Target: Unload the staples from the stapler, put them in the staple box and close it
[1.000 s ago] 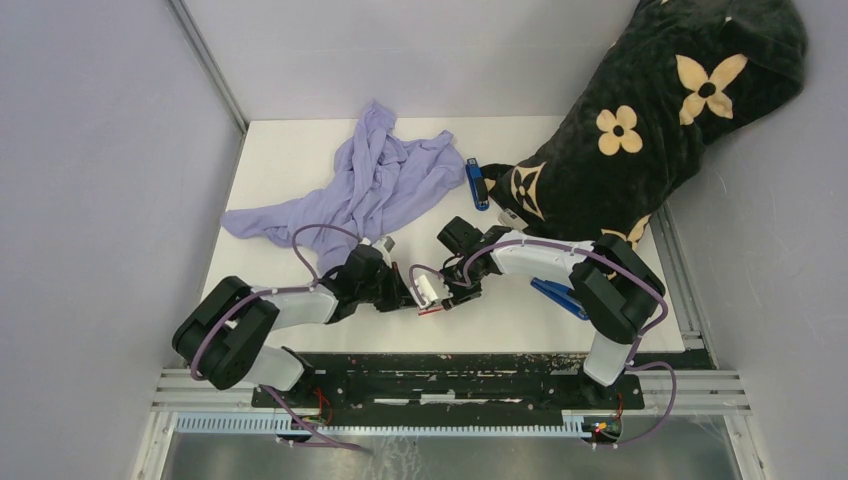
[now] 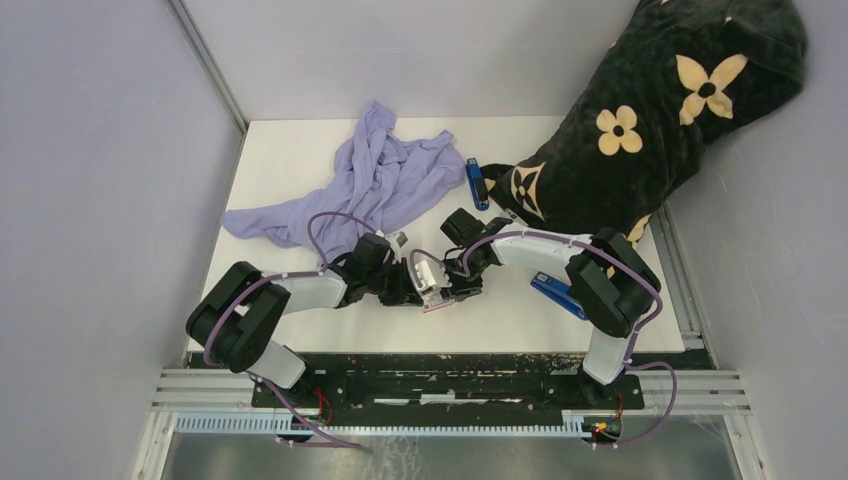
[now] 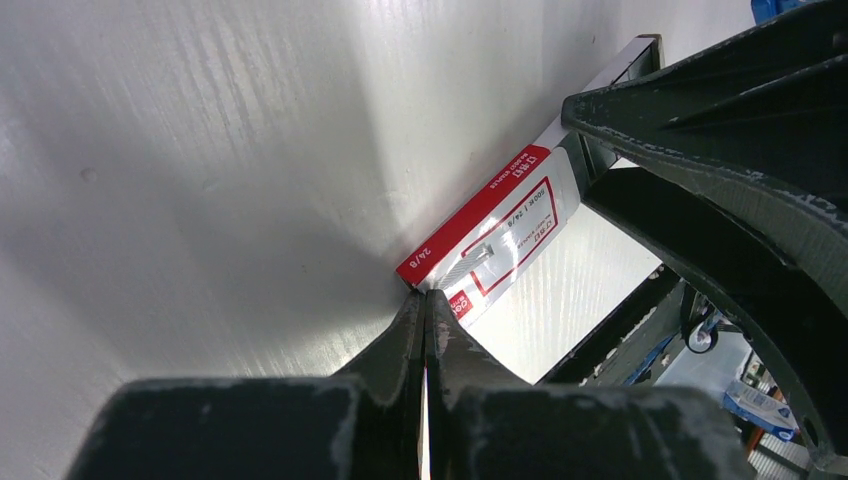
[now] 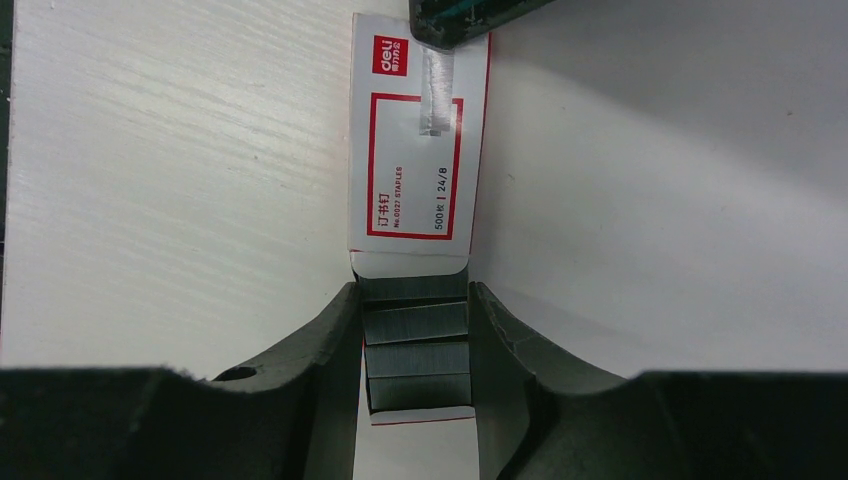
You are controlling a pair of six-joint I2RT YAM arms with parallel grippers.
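Observation:
A red-and-white deli staple box lies low at the table's centre, its open section showing rows of grey staples. My right gripper is shut across that staple section. My left gripper is shut at the box's other end, its fingertips by a small translucent strip; what exactly lies between them is hard to see. In the left wrist view the right gripper's dark fingers cover part of the box.
Blue staplers lie at the back and right. A lilac cloth covers the back left; a dark flowered cushion fills the back right. The white table is clear in front.
My left arm has moved right and slightly toward the back, closer to the right gripper. More of the box shows below the grippers in the top view; the right arm has shifted slightly.

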